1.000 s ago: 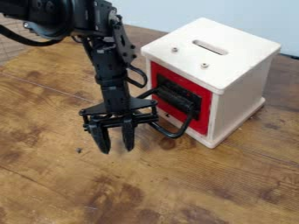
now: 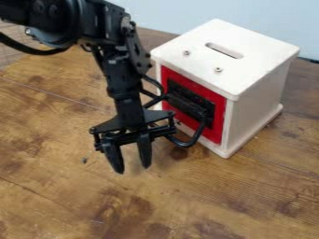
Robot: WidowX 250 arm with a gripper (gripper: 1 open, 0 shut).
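The black robot arm comes down from the upper left to my gripper [image 2: 130, 153], which hangs low over the wooden table [image 2: 75, 201], fingers pointing down and apart with nothing between them. To its right stands a white wooden box [image 2: 249, 103] with a red front panel [image 2: 214, 138] holding a black fitting. The box has a slot and screws on top. A black loop, like a handle or cable, runs from the front toward the arm, partly hidden by it.
The table is clear in front of the gripper and to its left, apart from a small dark speck. The box takes up the upper right, with a pale wall behind it.
My gripper has moved slightly right and down, its fingers seeming a little farther apart. The box stands where it was.
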